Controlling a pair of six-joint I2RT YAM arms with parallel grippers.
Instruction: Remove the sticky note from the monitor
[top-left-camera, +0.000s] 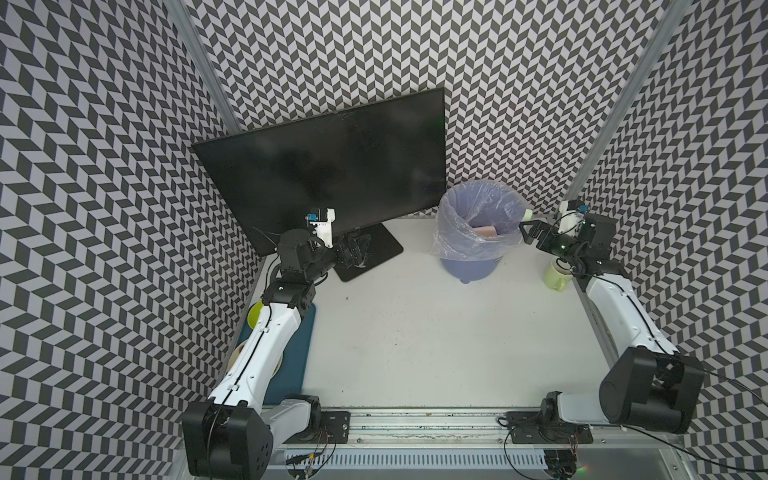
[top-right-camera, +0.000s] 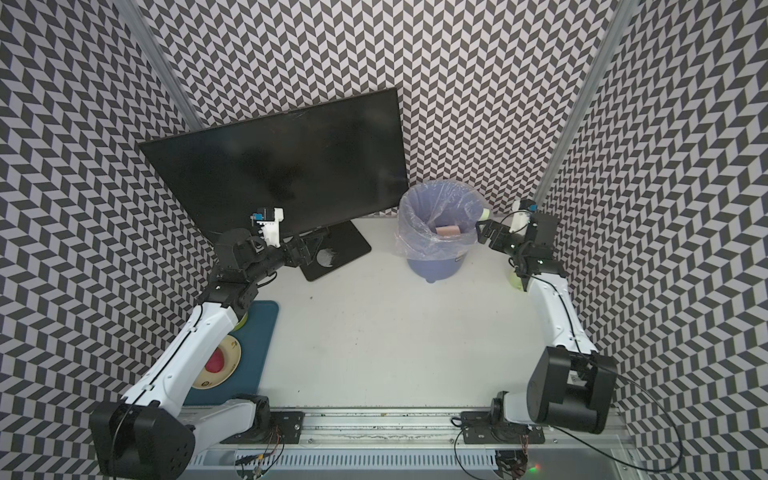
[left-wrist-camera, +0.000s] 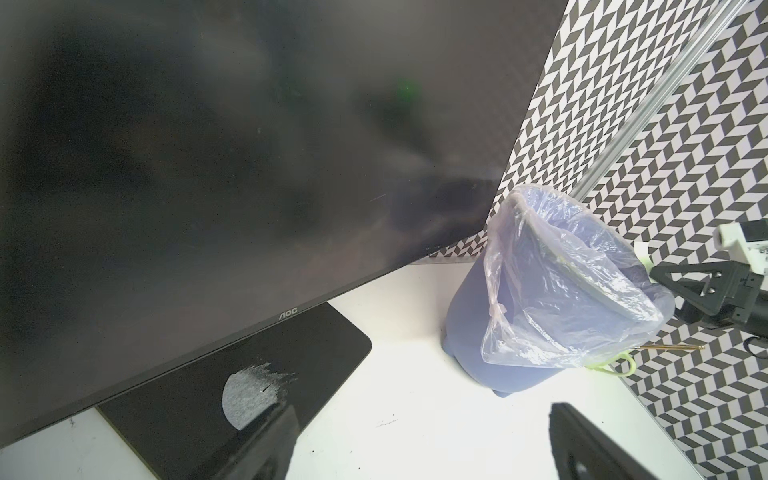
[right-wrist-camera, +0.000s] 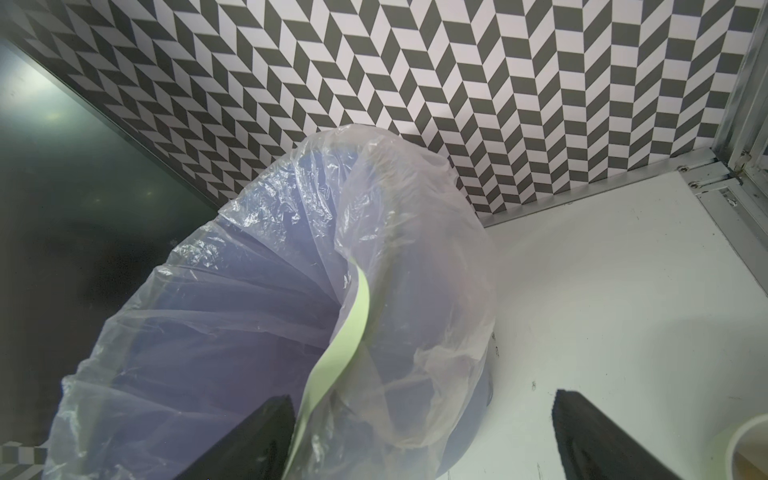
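The dark monitor (top-left-camera: 336, 168) stands at the back left; no note shows on its screen. A pale yellow-green sticky note (right-wrist-camera: 340, 344) sits at the rim of the bagged bin (right-wrist-camera: 200, 352). In the right wrist view its lower end meets my left-hand finger (right-wrist-camera: 268, 428), and it seems to cling there. My right gripper is open beside the bin's right rim, its fingers apart, the bag's side between them in view. My left gripper stands open before the monitor, over its base (left-wrist-camera: 336, 344), with nothing between its fingers.
A pink piece (top-left-camera: 485, 231) lies inside the bin. The green mug (top-left-camera: 557, 276) stands below my right arm. At the left, a blue mat (top-right-camera: 260, 344) carries a plate (top-right-camera: 232, 360). The middle of the table is clear.
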